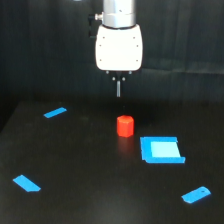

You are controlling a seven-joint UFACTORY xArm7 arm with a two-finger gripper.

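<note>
A red block (125, 126) stands on the black table, near the middle of the camera view. Above it and slightly to its left in the picture hangs my gripper (118, 92), apart from the block. Its fingers look like one thin dark strip at this size, so whether they are open or shut does not show. Right of the block lies a pale square patch (164, 149) bordered by blue tape (146, 151).
Short blue tape strips mark the table at the back left (55, 112), front left (26, 183) and front right (196, 194). The table between them is otherwise clear. A dark curtain (40, 50) hangs behind.
</note>
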